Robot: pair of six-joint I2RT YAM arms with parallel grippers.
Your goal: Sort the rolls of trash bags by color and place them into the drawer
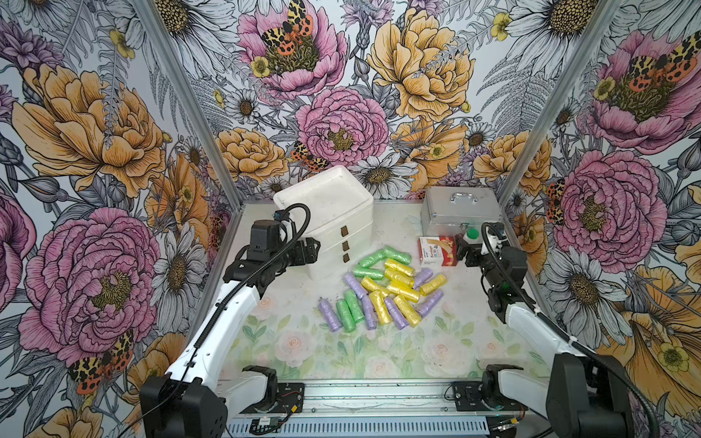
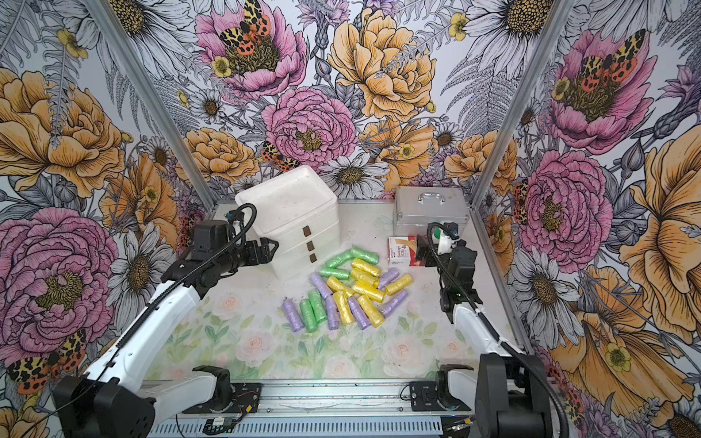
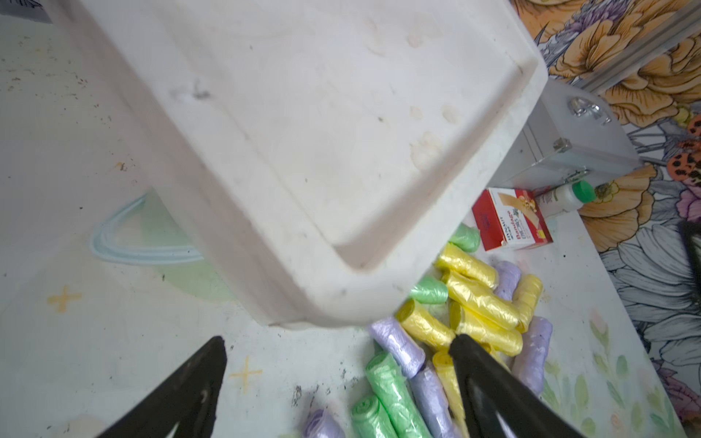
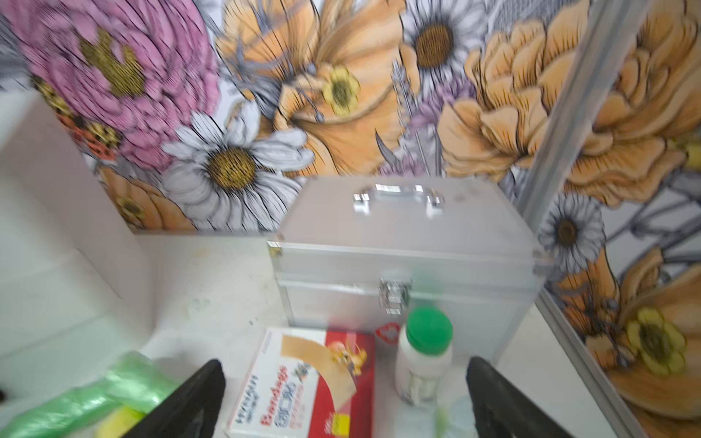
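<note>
A loose pile of green, yellow and lilac bag rolls lies mid-table. Behind it on the left stands a white drawer unit, drawers closed, with a tray-like top. My left gripper is open at the unit's front left corner, above the table, nothing between its fingers. My right gripper hangs near the bandage box and bottle; the right wrist view shows it open and empty.
A silver case stands at the back right, with a red-white bandage box and a green-capped bottle before it. The front of the table is clear. Patterned walls and metal posts border it.
</note>
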